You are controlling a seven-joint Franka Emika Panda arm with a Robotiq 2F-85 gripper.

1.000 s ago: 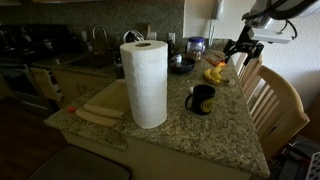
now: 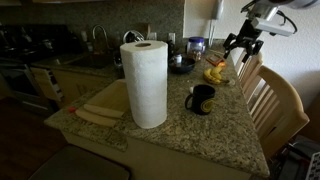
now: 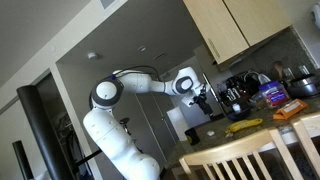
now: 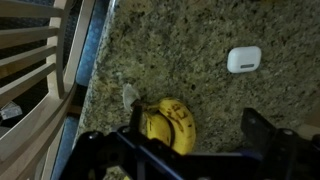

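My gripper [image 2: 240, 48] hangs in the air above the far right part of the counter, near the chairs. In the wrist view, its dark fingers stand wide apart at left and right, and the gripper is open with nothing held between them. Yellow bananas [image 4: 180, 122] lie on the granite below, partly covered by the left finger and gripper body. The bananas [image 2: 214, 74] also show beneath the gripper in the first exterior view. A small white rounded case [image 4: 244, 59] rests on bare granite, apart from the bananas.
A paper towel roll [image 2: 147, 85] stands near the counter's front, with a black mug [image 2: 202, 99] to its right. Farther back are a dark bowl [image 2: 182, 66], a jar [image 3: 273, 95] and an orange package [image 3: 290, 109]. Wooden chairs [image 2: 278, 105] line the counter's right edge.
The forearm and wrist have risen slightly, and the gripper's tilt has changed in the first exterior view. The counter objects there look unmoved.
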